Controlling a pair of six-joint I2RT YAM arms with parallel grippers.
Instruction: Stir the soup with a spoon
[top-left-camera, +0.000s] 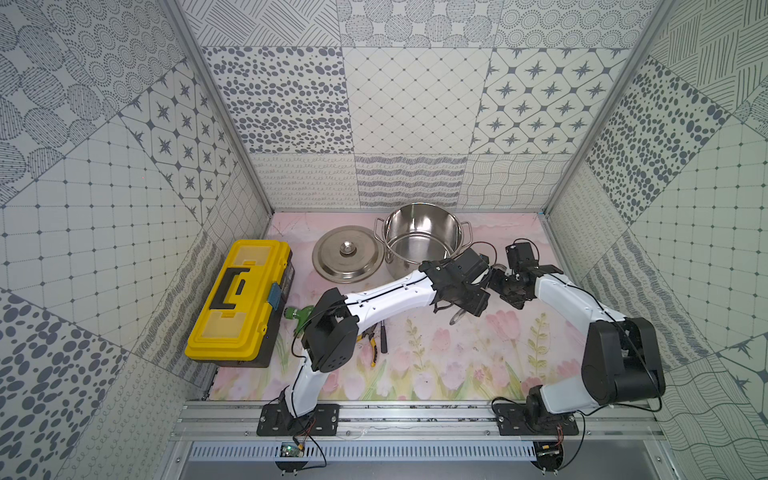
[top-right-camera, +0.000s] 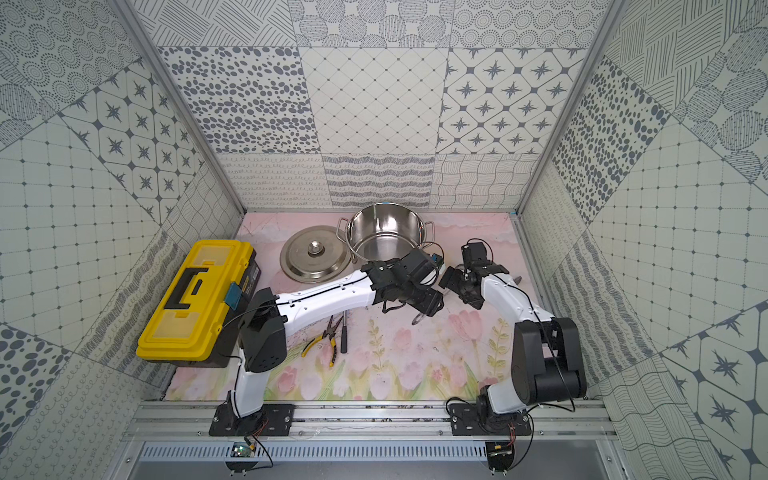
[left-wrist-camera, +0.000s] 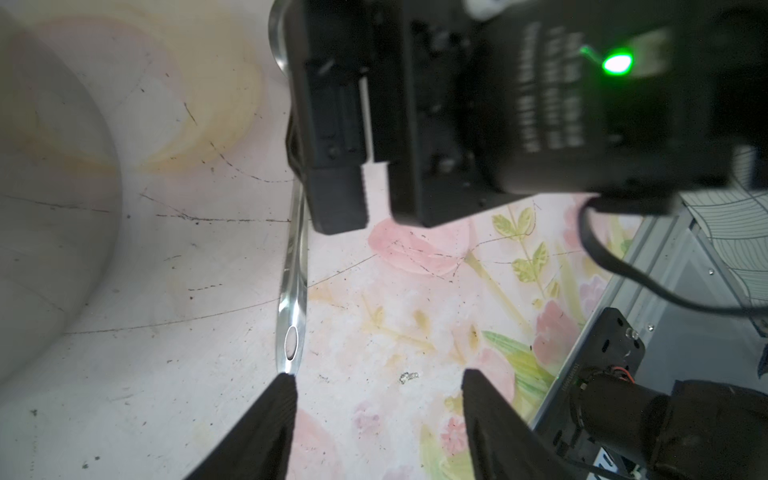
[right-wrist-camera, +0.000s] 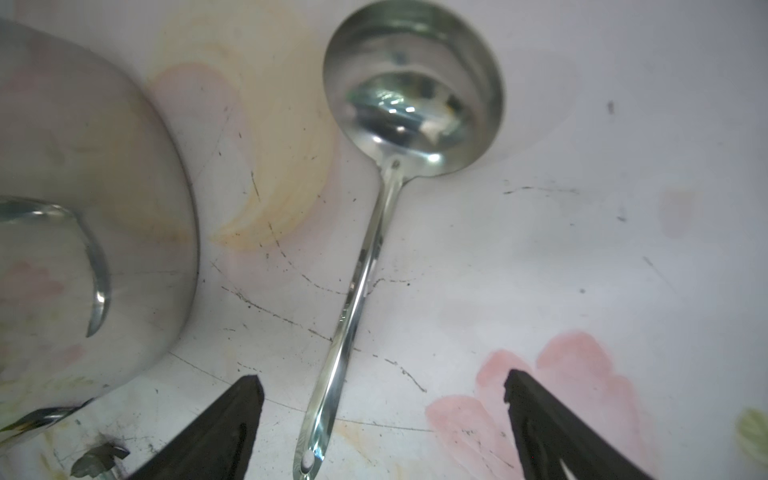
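A steel ladle (right-wrist-camera: 412, 112) lies on the table just right of the pot, its bowl toward the back. Its handle (left-wrist-camera: 292, 308) runs toward the front, and the handle's end (top-left-camera: 457, 317) shows past my left gripper in the top left view. My left gripper is open above the table, with the handle off to one side of its fingers. Beyond the ladle's other side, my right gripper is open too, nothing between its fingertips, the handle passing below. The steel pot (top-left-camera: 422, 228) stands uncovered at the back, its visible inside looking empty.
The pot's lid (top-left-camera: 348, 252) lies left of the pot. A yellow toolbox (top-left-camera: 240, 300) fills the left side. Pliers (top-right-camera: 326, 342) and a dark-handled tool (top-right-camera: 344, 334) lie near the left arm, with a green item (top-left-camera: 297, 316) behind it. The front middle is clear.
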